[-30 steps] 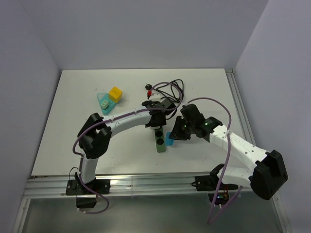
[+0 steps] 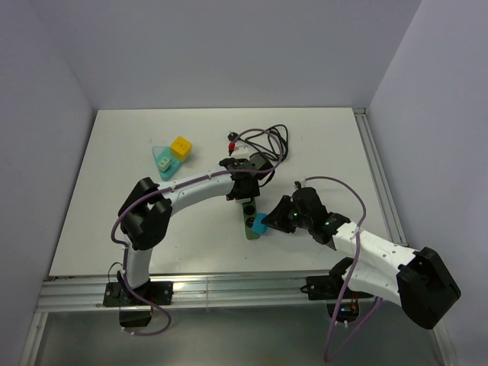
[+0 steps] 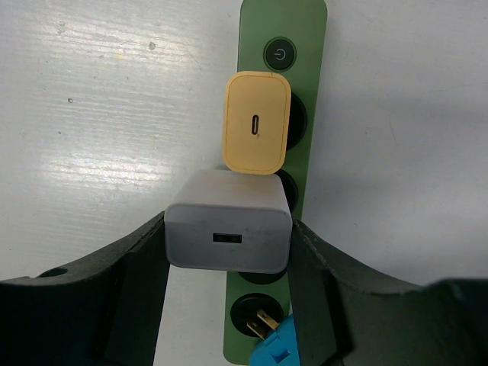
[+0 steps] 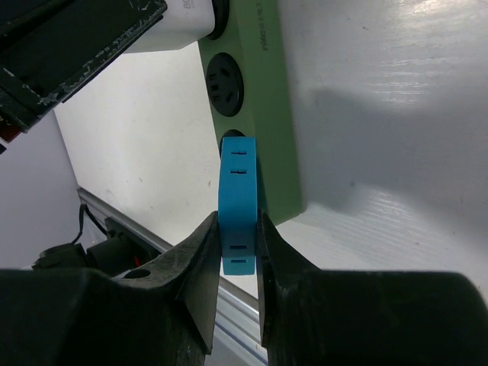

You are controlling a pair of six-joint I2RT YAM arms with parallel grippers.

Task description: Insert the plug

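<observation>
A blue plug (image 4: 238, 191) is pinched in my right gripper, which is shut on it. In the left wrist view the blue plug (image 3: 279, 347) shows two metal prongs (image 3: 263, 324) just over the lowest socket (image 3: 256, 314) of the green power strip (image 3: 235, 335). Whether the prongs touch the socket cannot be told. My left gripper is shut on a white charger block (image 3: 227, 229), which sits over the strip's middle. From above, the left gripper (image 2: 242, 197) and the right gripper (image 2: 268, 219) both work close together at the strip (image 2: 252, 234).
A cream adapter (image 3: 257, 122) sits on the strip beside the charger. Black cable (image 2: 280, 141) coils behind it. A yellow block (image 2: 181, 147) and a teal triangular piece (image 2: 166, 163) lie at the back left. The table's front left is clear.
My right gripper has brought the blue plug leftward, from beside the strip to over its near end, with the plug tilting along the way. The left arm has barely moved.
</observation>
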